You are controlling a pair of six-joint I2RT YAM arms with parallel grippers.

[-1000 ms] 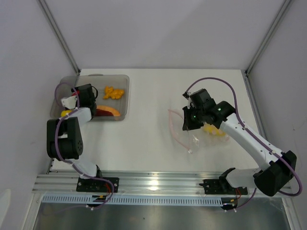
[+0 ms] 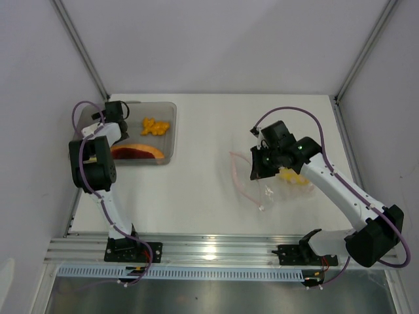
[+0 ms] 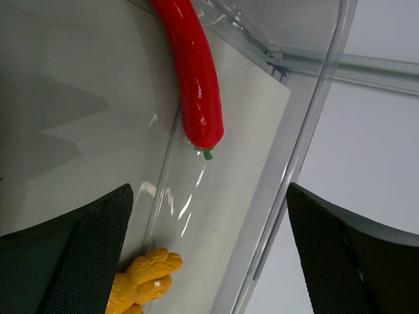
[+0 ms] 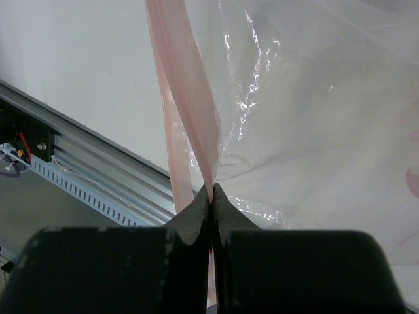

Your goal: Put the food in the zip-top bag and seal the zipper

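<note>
My left gripper hangs open over the grey bin [image 2: 157, 157] at left. In the left wrist view a red pepper [image 3: 198, 91] lies beyond the fingers, with yellow food [image 3: 141, 278] below. The top view shows yellow food [image 2: 155, 127] and an orange-and-red item [image 2: 137, 150] in the bin. My right gripper is shut on the pink zipper edge of the clear bag [image 4: 301, 111]; yellow food [image 2: 291, 176] shows at the bag, partly hidden by the arm.
The white table [image 2: 190, 196] is clear between bin and bag. Walls and metal rails border it.
The left arm has moved slightly deeper into the bin, toward its back. The right arm looks unmoved.
</note>
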